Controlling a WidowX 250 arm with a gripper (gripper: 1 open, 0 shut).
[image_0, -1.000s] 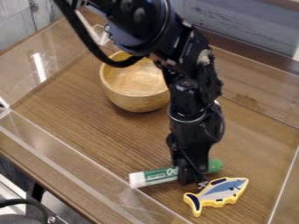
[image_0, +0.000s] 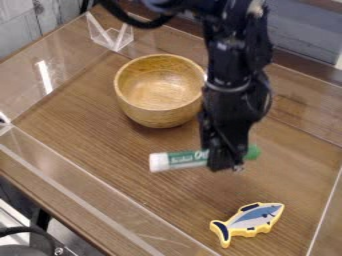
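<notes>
My black gripper (image_0: 225, 150) hangs at centre, shut on a green and white tube (image_0: 179, 159) that lies crosswise between its fingers, lifted off the wooden table (image_0: 94, 150). A wooden bowl (image_0: 158, 88) stands behind and left of the gripper. A yellow and blue fish-shaped piece (image_0: 247, 222) lies at the front right, apart from the tube.
A small clear object (image_0: 110, 35) is at the back left. The table's left part and its right side are largely clear; a low wall runs along the back.
The gripper has moved up and back toward the bowl, carrying the tube away from the fish piece.
</notes>
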